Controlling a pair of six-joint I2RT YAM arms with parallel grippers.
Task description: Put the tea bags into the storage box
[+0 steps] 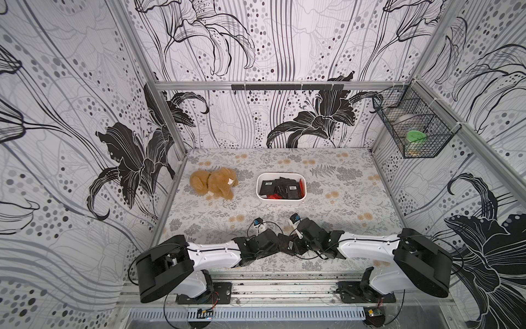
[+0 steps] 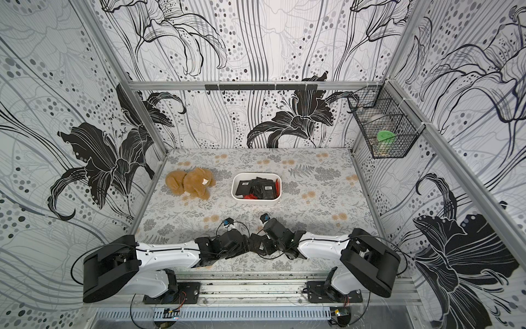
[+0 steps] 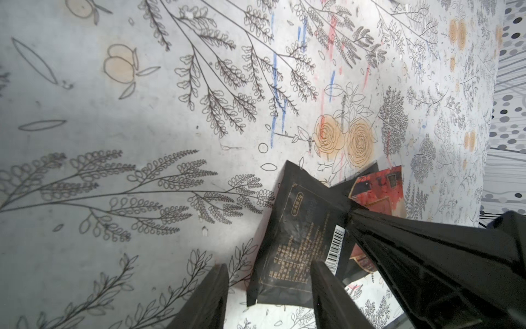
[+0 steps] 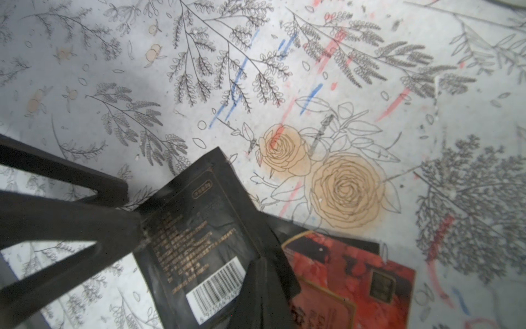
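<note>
A black tea bag (image 3: 298, 241) with a barcode hangs tilted between my two grippers, near the table's front. In the left wrist view, my left gripper is part open, its fingers apart around the bag's near side. My right gripper is shut, its tips pinching the bag's opposite edge, where the wrapper creases. Behind it shows a red-faced tea bag (image 4: 350, 274), partly covered by the black one; whether it is pinched too, I cannot tell. The white storage box (image 1: 259, 197) stands farther back at mid-table, holding several black and red tea bags (image 1: 282, 188).
A brown plush toy (image 1: 214, 182) lies left of the box. On the right wall hangs a black wire basket (image 1: 419, 128) with a green item (image 1: 415, 137) inside. Table between box and arms is clear, as is the right side.
</note>
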